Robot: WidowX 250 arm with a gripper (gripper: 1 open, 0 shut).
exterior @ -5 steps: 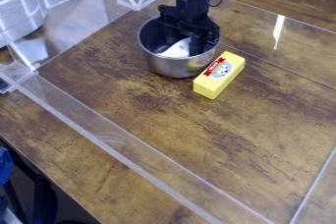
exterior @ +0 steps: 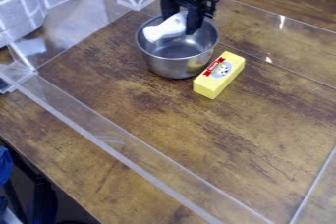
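A steel pot [exterior: 176, 63] stands on the wooden table, upper middle. My black gripper [exterior: 187, 16] is over its rim at the back, shut on a white object [exterior: 165, 28], which is tilted and raised to the upper part of the pot. What the object is cannot be made out. Just right of the pot lies a yellow box [exterior: 218, 75] with a red label.
Clear plastic sheeting [exterior: 29, 31] edges the table on the left, with blue items at the lower left edge. The wooden table [exterior: 197, 149] is bare in the front and at the right.
My gripper has risen out of the pot with the white object in it, which was lower inside the pot before. The yellow box is unmoved.
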